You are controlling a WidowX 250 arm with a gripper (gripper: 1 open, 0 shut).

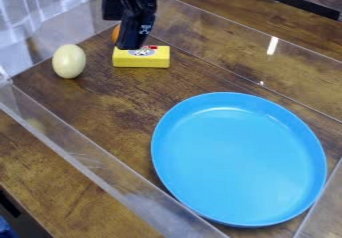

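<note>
My dark gripper point(127, 34) hangs open at the top left, low over a yellow box point(147, 58) with a red and white label. An orange round object point(118, 32) is mostly hidden behind it. A pale egg-shaped object point(68, 61) stands left of the box. A large blue plate point(238, 157) lies at the lower right.
Clear walls surround the wooden surface point(107, 132). The middle between box and plate is clear, as is the upper right area.
</note>
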